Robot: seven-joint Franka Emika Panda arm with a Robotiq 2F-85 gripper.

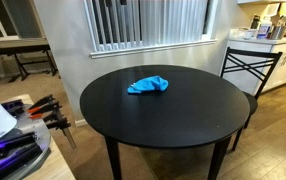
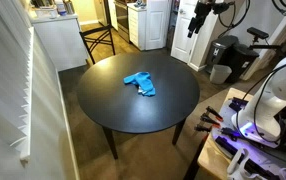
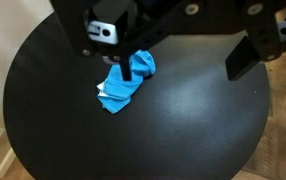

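Note:
A crumpled bright blue cloth [image 1: 148,85] lies on the black round table [image 1: 173,118], left of the tabletop's middle in exterior view 1. From the other side, the same cloth [image 2: 140,83] rests near the middle of the table. In the wrist view, dark fingers stand wide apart: my gripper is open with nothing between them. The left finger covers part of the cloth [image 3: 121,92], which lies below on the tabletop. A clear gap of height separates my gripper from the cloth.
A black chair [image 1: 251,72] stands close to the table's far right edge in exterior view 1. The white robot base [image 2: 261,118] is mounted on a wooden stand [image 2: 215,158] beside the table. Apart from the cloth, the tabletop is bare.

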